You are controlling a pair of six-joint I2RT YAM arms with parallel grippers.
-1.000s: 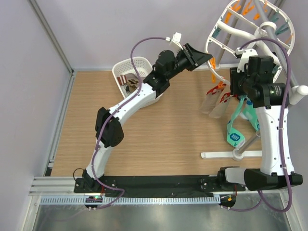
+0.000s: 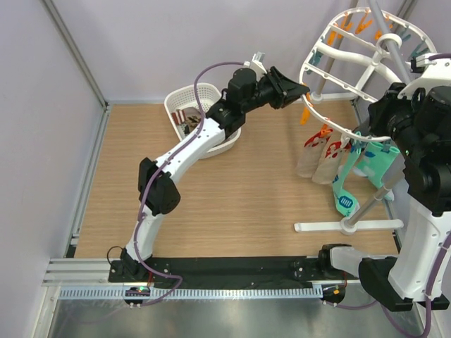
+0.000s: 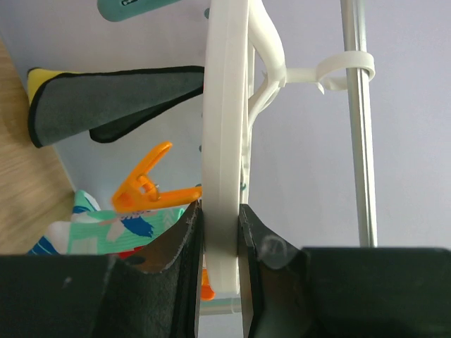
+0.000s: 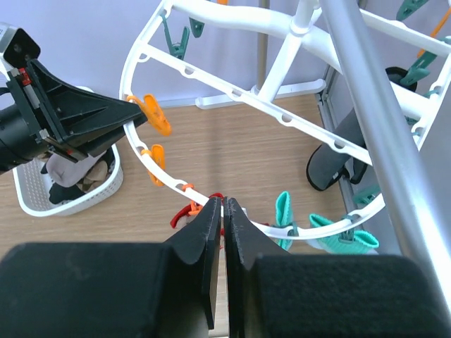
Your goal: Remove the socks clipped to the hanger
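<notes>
My left gripper (image 2: 303,92) is shut on the near-left rim of the white round hanger (image 3: 224,134), as the left wrist view shows. Below the rim in the top view hang beige socks with red tops (image 2: 330,163) and a teal sock (image 2: 345,189), another teal one (image 2: 378,160) beside it. Orange clips (image 4: 155,116) sit on the rim close to my left gripper. My right gripper is slightly open, a narrow gap showing between its fingers, over the front rim. A dark grey sock (image 4: 331,155) hangs at the far side.
A white basket (image 2: 209,91) with socks inside stands on the table behind the left arm. The hanger's metal pole (image 4: 387,134) passes close on my right gripper's right side. The wooden tabletop (image 2: 225,204) is clear in the middle.
My right arm has moved up and toward the front, above the hanger's front rim. The hanger has shifted slightly, while my left gripper stays at its rim.
</notes>
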